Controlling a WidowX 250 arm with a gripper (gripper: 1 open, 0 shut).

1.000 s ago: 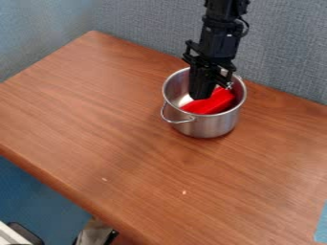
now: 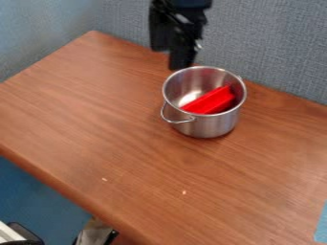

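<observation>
A steel pot (image 2: 182, 126) with wire side handles stands on the wooden table at the right of centre. Inside it lies a red block (image 2: 212, 100), tilted lengthwise across the pot. My black gripper (image 2: 177, 57) hangs above and behind the pot's left rim, apart from the red block, open as far as its dark, blurred shape shows, with nothing visible held.
The wooden table (image 2: 90, 105) is clear to the left and in front of the pot. A grey padded wall (image 2: 281, 48) rises behind. Unclear pale and dark items sit at the lower left, off the table.
My gripper has risen out of the pot and moved up and to the left. The red block stays in the pot.
</observation>
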